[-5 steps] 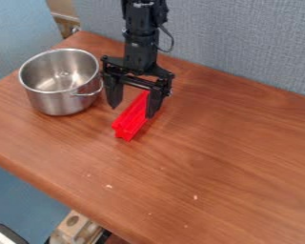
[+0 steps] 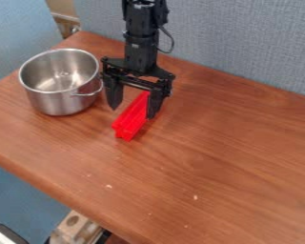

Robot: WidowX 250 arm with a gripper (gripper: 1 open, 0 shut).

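A black gripper [image 2: 132,95] hangs low over a red oblong object [image 2: 132,123] lying on the wooden table, its two fingers spread apart on either side near the object's far end. Whether they touch it is hard to tell. A steel pot [image 2: 61,82] stands just left of the gripper.
The wooden table [image 2: 225,172] is bare to the right and in front. A grey textured wall [image 2: 244,48] runs behind it. Blue surfaces lie beyond the left edge.
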